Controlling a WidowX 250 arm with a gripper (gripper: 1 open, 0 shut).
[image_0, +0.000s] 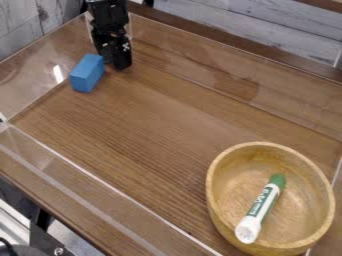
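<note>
My black gripper (112, 55) is at the top left of the camera view, low over the wooden surface, just above and right of a blue block (87, 73). The block stands apart from it. The fingers are dark and small; they appear open, with nothing clearly held.
A tan bowl (243, 168) at the lower right holds a white tube with a green end (262, 208). The middle and upper right of the wooden surface (174, 110) are clear. A raised edge runs along the left side.
</note>
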